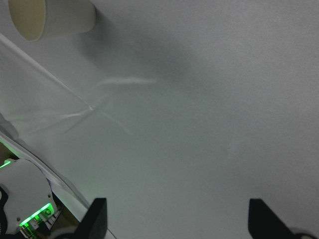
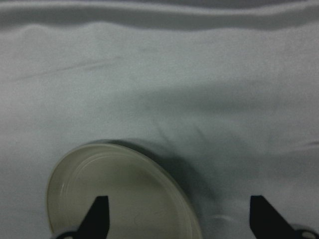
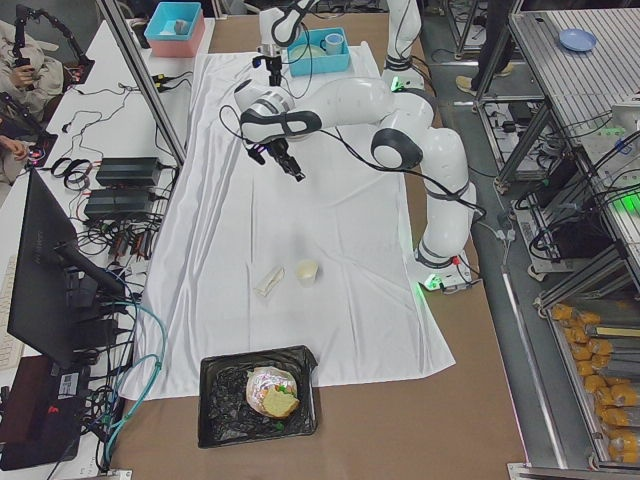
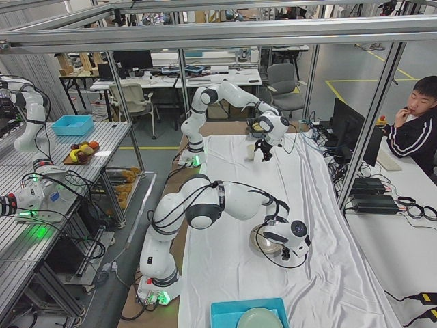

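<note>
My left gripper (image 3: 278, 165) is open above the white cloth (image 3: 270, 220), with nothing between its fingers. In the left wrist view a cream cup (image 1: 65, 17) lies at the upper left, beyond the fingertips. My right gripper (image 4: 295, 251) is open over a cream round dish (image 2: 114, 184), which shows under and left of its fingers in the right wrist view. In the camera left view the cream cup (image 3: 306, 270) stands beside a pale wrapped item (image 3: 268, 282) on the cloth.
A black tray (image 3: 215, 420) with a sandwich in a wrapper sits at the near end. A blue bin (image 4: 225, 311) with dishes is at the opposite end, near my right arm. A monitor and cables line one side.
</note>
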